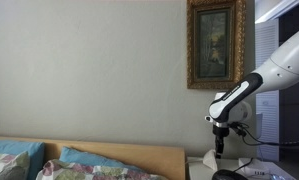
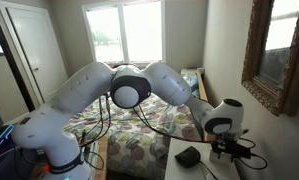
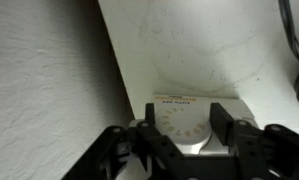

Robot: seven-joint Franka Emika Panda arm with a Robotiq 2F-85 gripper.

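In the wrist view my gripper is shut on a round, pale lid or knob (image 3: 183, 122) with small orange marks around its top. Directly behind that round piece lies a white box or card (image 3: 214, 103) with printed lettering, on a pale tabletop (image 3: 174, 50). Exterior view 1 has the gripper (image 1: 219, 150) pointing down low beside the wall at the right; what it holds is too small to make out there. From exterior view 2, the gripper (image 2: 229, 151) is over the far right part of the white table.
A dark object (image 2: 188, 157) with a cable rests on the white table (image 2: 179, 173). The wall and a gold-framed picture (image 1: 215, 43) stand close to the arm. A bed with a floral quilt (image 2: 149, 122) lies beyond the table.
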